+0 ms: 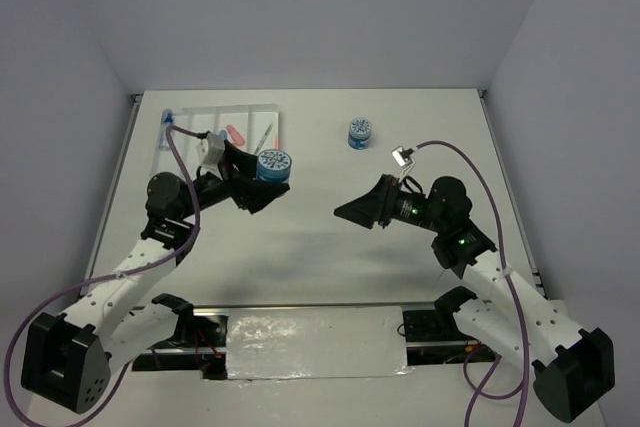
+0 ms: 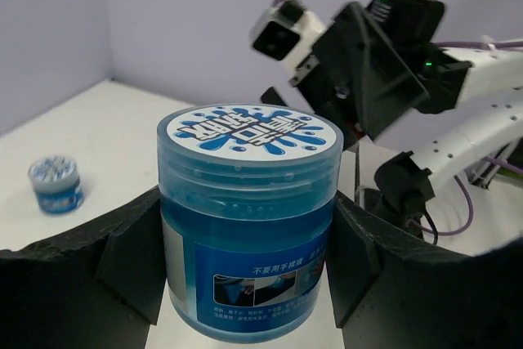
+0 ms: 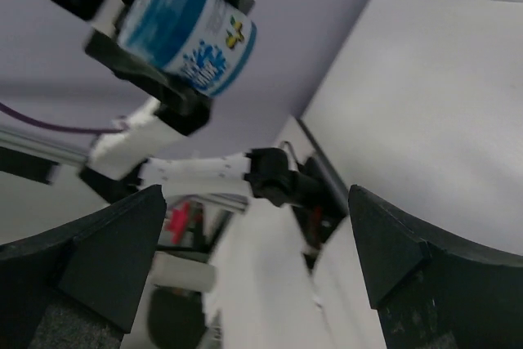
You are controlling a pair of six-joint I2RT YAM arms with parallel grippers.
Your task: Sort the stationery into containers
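A blue jar [image 1: 273, 167] with a printed lid is held up in the air by my left gripper [image 1: 262, 187], shut on it; in the left wrist view the jar [image 2: 248, 226] fills the space between the fingers. A second, similar jar [image 1: 359, 133] stands on the table at the back centre. My right gripper [image 1: 356, 211] hangs open over the right half of the table, below and right of that jar, with nothing between its fingers in the right wrist view. A divided white tray [image 1: 266, 111] at the back left holds several small coloured items and pens, partly hidden by the left arm.
The middle and front of the white table [image 1: 300, 257] are clear. Grey walls stand at the back and both sides. Purple cables run along both arms.
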